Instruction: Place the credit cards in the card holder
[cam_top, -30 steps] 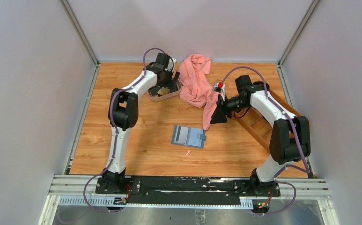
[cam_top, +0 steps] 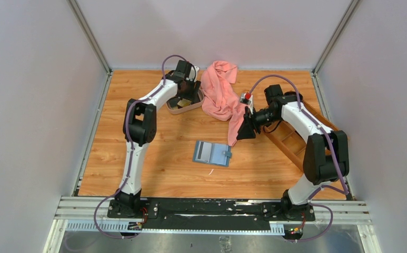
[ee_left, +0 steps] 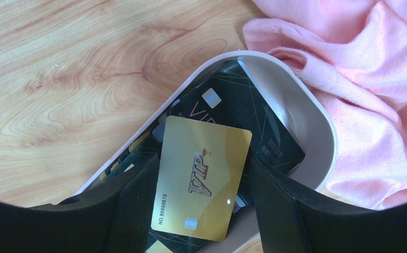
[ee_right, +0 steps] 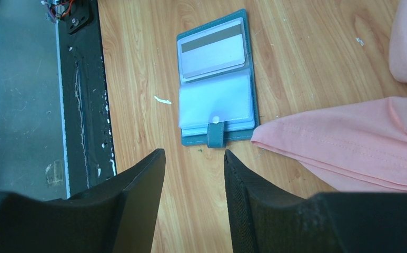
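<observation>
A gold VIP card point(ee_left: 201, 174) lies on top of several black cards point(ee_left: 243, 110) in an oval bin point(ee_left: 317, 132). My left gripper is down at the bin with its fingers on either side of the gold card, part open; whether they touch the card's edges I cannot tell. The blue card holder point(ee_right: 217, 105) lies opened flat on the table, a card with a grey stripe point(ee_right: 211, 51) in its clear sleeve. My right gripper hangs open above the table beside the holder, with nothing between its fingers.
A pink cloth point(cam_top: 219, 92) lies crumpled right of the bin, its tail reaching the holder's strap end. A wooden compartment box point(cam_top: 285, 139) stands under the right arm. Bare table point(cam_top: 159, 163) surrounds the holder's left and front.
The left arm has shifted very slightly, and its fingers stand closer together over the bin. Right arm, holder and cloth look unmoved.
</observation>
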